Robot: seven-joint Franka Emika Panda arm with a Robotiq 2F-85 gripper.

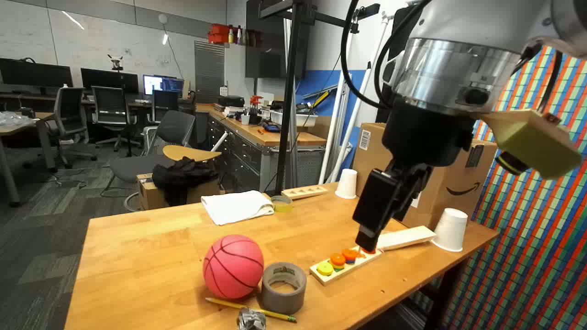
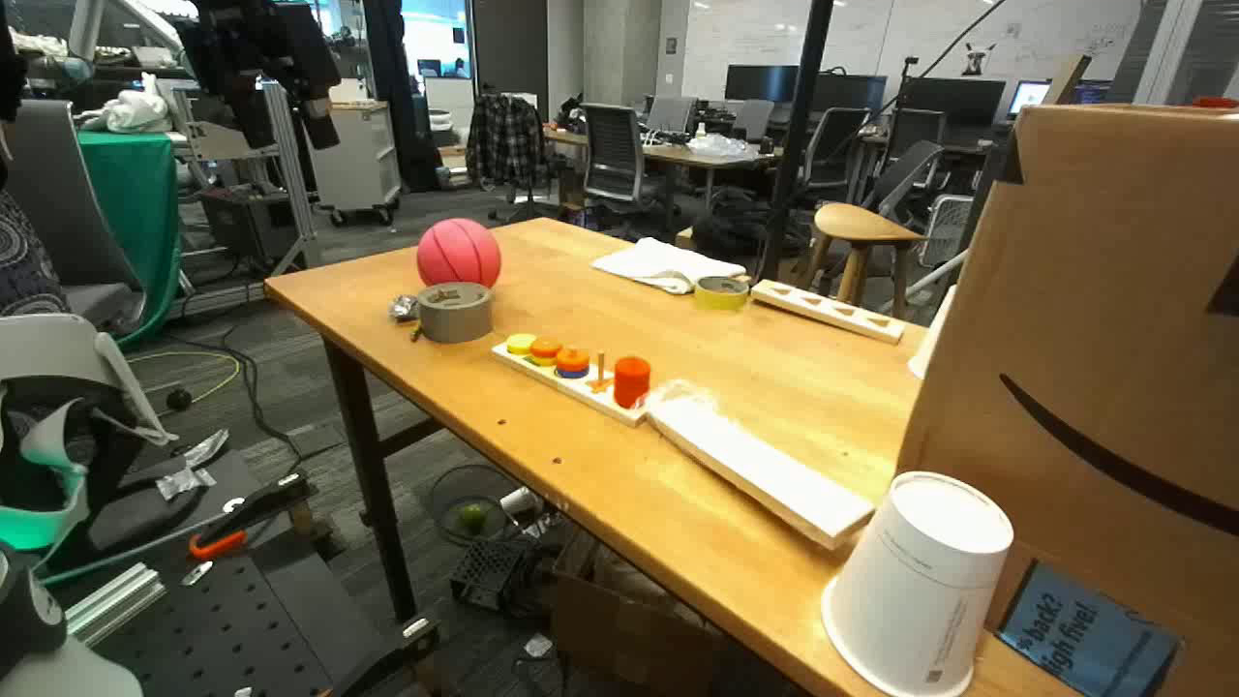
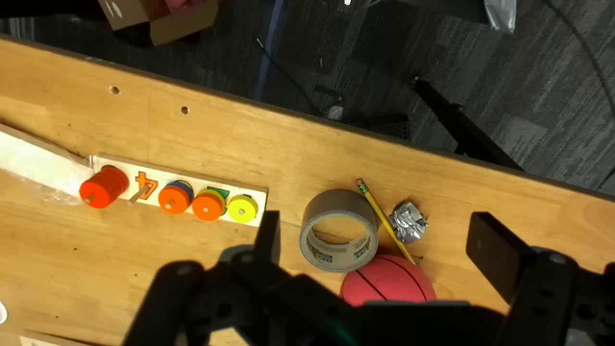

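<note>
High over the table, my gripper stands open with its fingers wide apart and nothing held. Beneath it in the wrist view lie a grey duct tape roll [image 3: 314, 222], a yellow pencil [image 3: 377, 208], a crumpled silver foil ball [image 3: 409, 222] and a pink basketball [image 3: 392, 280]. The pencil rests between tape and foil. Farther left, a wooden peg board [image 3: 260, 202] carries a yellow ring [image 3: 242, 208], orange-topped stacks and a taller red stack [image 3: 104, 187]. The peg by the orange number 4 [image 3: 146, 185] is bare.
A white board [image 2: 761, 465] adjoins the peg board. White cups [image 1: 451, 230] and a cardboard box [image 1: 369, 148] stand at one end. A white cloth [image 1: 236, 206], green-yellow tape [image 1: 283, 204] and another wooden board [image 1: 304, 192] lie along the far edge. The middle of the table is clear.
</note>
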